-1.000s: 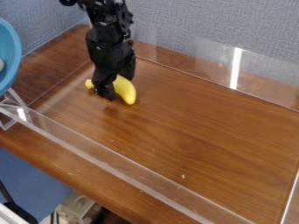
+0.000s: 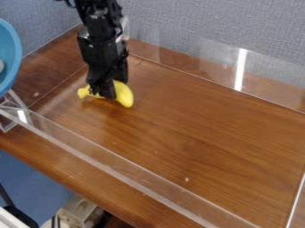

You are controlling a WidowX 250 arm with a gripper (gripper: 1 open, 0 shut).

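The black robot arm reaches down from the top of the camera view, and its gripper (image 2: pixel 105 87) is low over a yellow banana-like object (image 2: pixel 123 95) on the wooden table (image 2: pixel 202 151). Yellow shows on both sides of the dark fingers, with a smaller end to the left. Whether the fingers are closed on it is hidden.
A blue round object (image 2: pixel 7 55) sits at the left edge beside a clear plastic structure. Clear low walls edge the table at the front and back. The middle and right of the table are bare.
The gripper has moved slightly left over the last second, and the yellow object has shifted a little left with it.
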